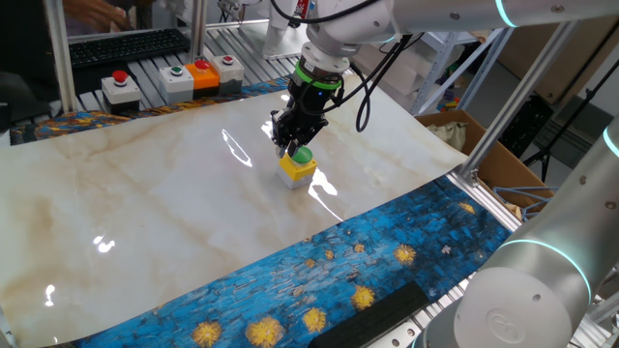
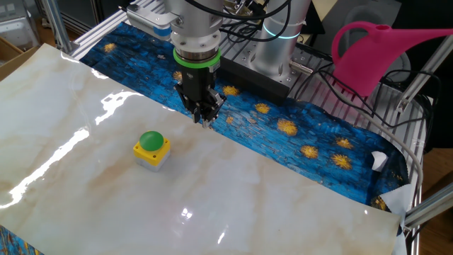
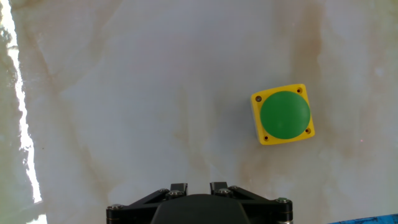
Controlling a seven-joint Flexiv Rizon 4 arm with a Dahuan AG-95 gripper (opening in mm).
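Note:
A button box with a green domed button, yellow top and pale base stands upright on the marbled sheet, right of centre in the wrist view. At the bottom edge of that view my gripper shows two black fingertips with a narrow gap and nothing between them. Exterior view 2 has the gripper above the sheet, off to one side of the button box and apart from it. In exterior view 1 the fingers overlap the edge of the green button from that angle.
Several other button boxes, including an orange one, line the far rail beside a keyboard. A pink watering can stands near the arm's base. The marbled sheet is otherwise clear; blue patterned cloth borders it.

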